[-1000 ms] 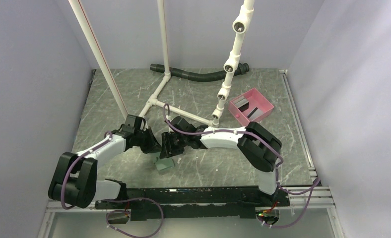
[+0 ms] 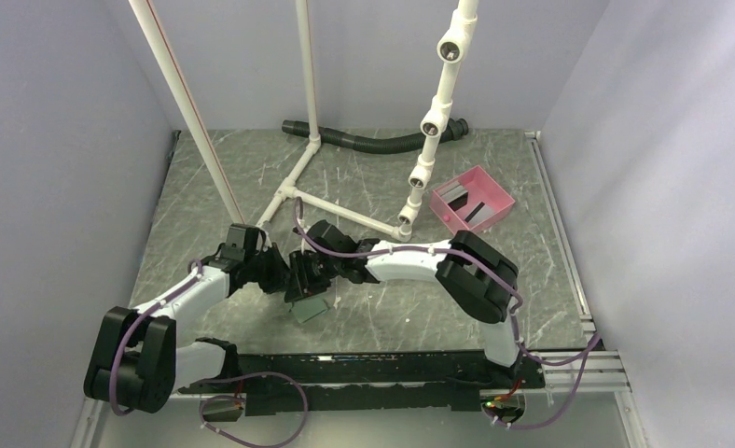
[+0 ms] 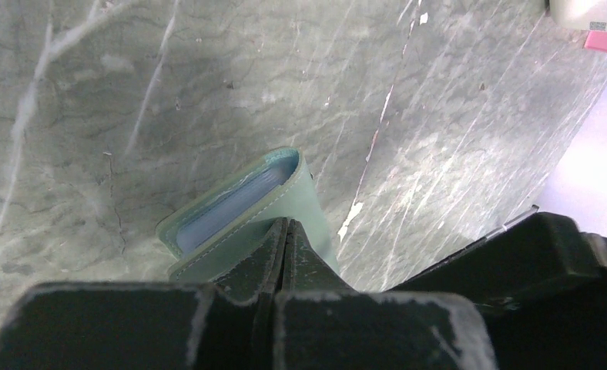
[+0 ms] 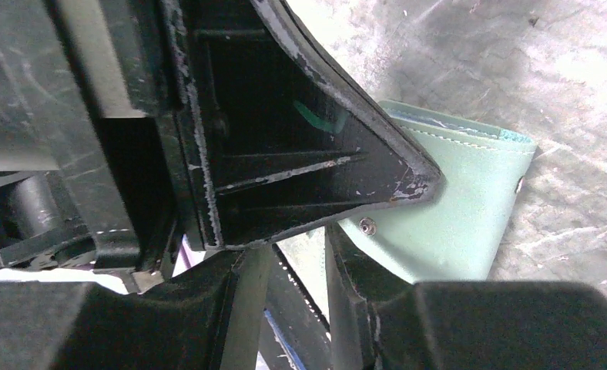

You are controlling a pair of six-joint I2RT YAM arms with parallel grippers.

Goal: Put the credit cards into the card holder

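The card holder [image 2: 310, 310], a pale green folded sleeve, lies near the front edge of the table, partly under both grippers. Its mouth gapes in the left wrist view, where the holder [image 3: 316, 212] shows a pale translucent lining. My left gripper is shut, its tips against or just in front of the holder's outer face; whether they pinch any of it is hidden. From the right, my right gripper stands part open beside the holder [image 4: 458, 208], nothing held between its fingers. The left gripper's dark finger [image 4: 308, 146] covers part of the holder there.
A pink box [image 2: 501, 183] at the back right holds several white, grey and black flat items. White pipes [image 2: 345, 213] cross the table behind the grippers, and a black corrugated hose [image 2: 373, 144] lies at the back. Both grippers are crowded close together; the table's right front is clear.
Over the last second my left gripper has drawn back slightly to the left. The right gripper has moved left, towards it, and the holder appears turned a little.
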